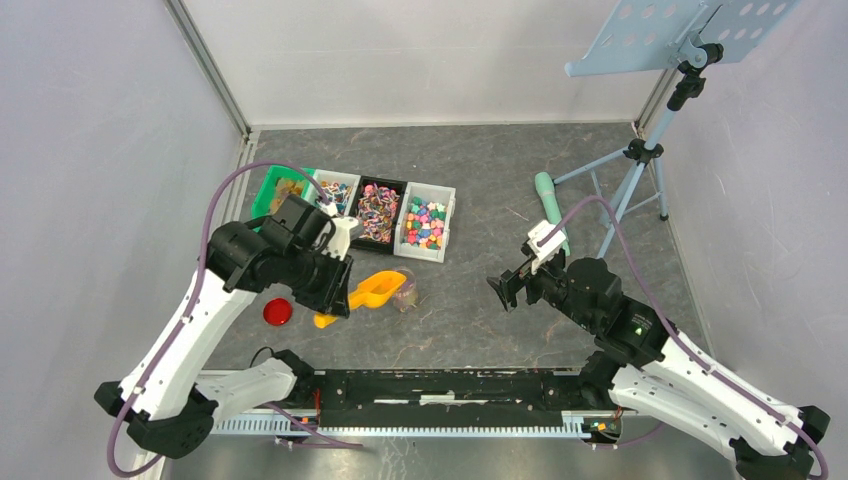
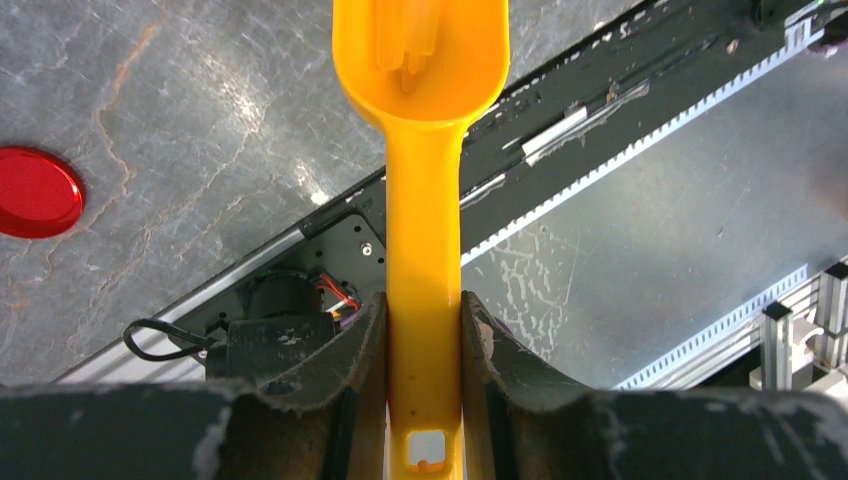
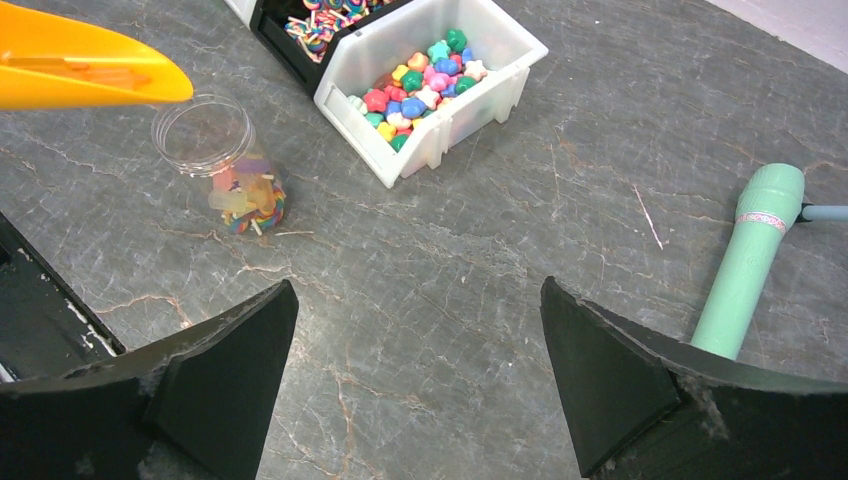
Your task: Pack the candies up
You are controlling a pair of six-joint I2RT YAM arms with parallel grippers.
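A yellow scoop (image 2: 425, 200) is clamped by its handle in my left gripper. Its bowl carries what looks like a little orange or yellow candy, hard to make out. In the right wrist view the scoop's tip (image 3: 120, 80) reaches over the far-left rim of a clear jar (image 3: 205, 135), which stands upright with mixed candies in its bottom. A red lid (image 1: 278, 311) lies flat to the left. Four-bin row: the white bin (image 1: 447, 222) of colourful candies is rightmost, beside the black bin (image 1: 391, 247). My right gripper stands open and empty above bare floor.
A green bin (image 1: 262, 200) and another white bin (image 1: 345, 178) continue the row leftward. To the right are a mint-green tube (image 1: 546, 195) and a light-blue stand (image 1: 628, 185). Grey floor between the jar and the tube is clear.
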